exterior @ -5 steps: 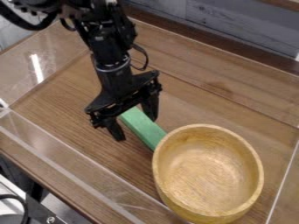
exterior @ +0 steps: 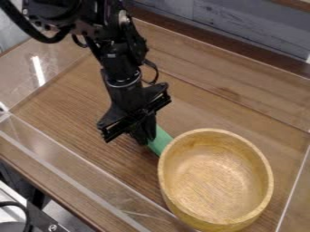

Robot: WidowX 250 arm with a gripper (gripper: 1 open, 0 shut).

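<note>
The black robot arm reaches down from the top left, its gripper [exterior: 136, 127] low over the wooden table, over the upper end of a green object [exterior: 161, 142]. The fingers look close together; whether anything is between them is hidden. The green object runs toward the left rim of a yellow round container [exterior: 216, 159], which stands at the lower right.
The wooden table [exterior: 230, 95] is clear behind and to the right of the gripper. A grey panelled wall [exterior: 218, 27] runs along the back. Clear edging and a dark cable lie at the lower left.
The gripper has closed in from a wider spread and now covers more of the green object's upper end. The yellow container has not visibly moved.
</note>
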